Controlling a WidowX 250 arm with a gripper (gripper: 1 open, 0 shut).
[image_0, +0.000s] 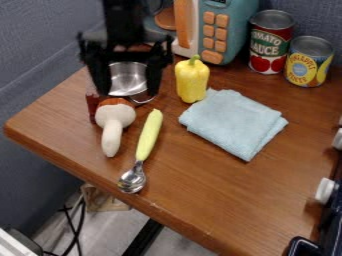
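My black gripper (126, 62), blurred, hangs over the steel pot (128, 80) at the back left of the table; whether its fingers are open cannot be told. In front stand a small red bottle (92, 106) and a mushroom (114, 126). A yellow pepper (191, 80) stands to the right of the pot. A spoon with a pale yellow handle (148, 138) lies in the middle, beside a folded light blue cloth (234, 123).
A tomato sauce can (270, 45) and a yellow can (309, 65) stand at the back right, near a toy microwave (219, 30). A black appliance edge is at the right. The front of the table is clear.
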